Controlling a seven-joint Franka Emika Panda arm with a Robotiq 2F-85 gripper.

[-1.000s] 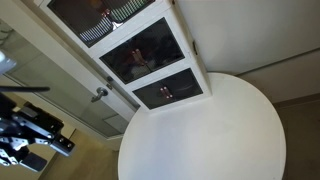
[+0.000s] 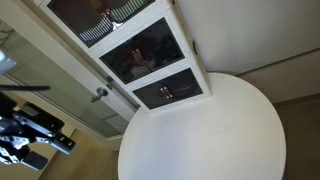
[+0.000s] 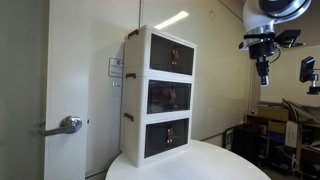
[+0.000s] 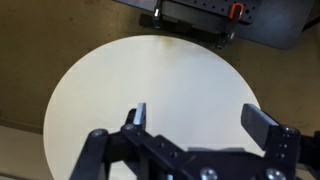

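A white storage cabinet (image 3: 134,98) with three stacked compartments stands on the round white table (image 2: 215,145). Its dark see-through doors look closed in exterior view 2, with brownish handles (image 3: 171,96) at the middle. High up and away from the cabinet, at the upper right of exterior view 2, hangs my gripper (image 3: 263,72). The wrist view shows its two fingers (image 4: 140,115) spread wide apart, with only the bare tabletop visible between them. Exterior view 1 catches just part of the dark gripper at the left edge.
The tabletop in front of the cabinet is clear. A door with a metal handle (image 3: 65,125) is to the left of the cabinet. At the right, shelves (image 3: 311,135) with boxes stand behind. A dark perforated plate (image 4: 205,35) borders the table in the wrist view.
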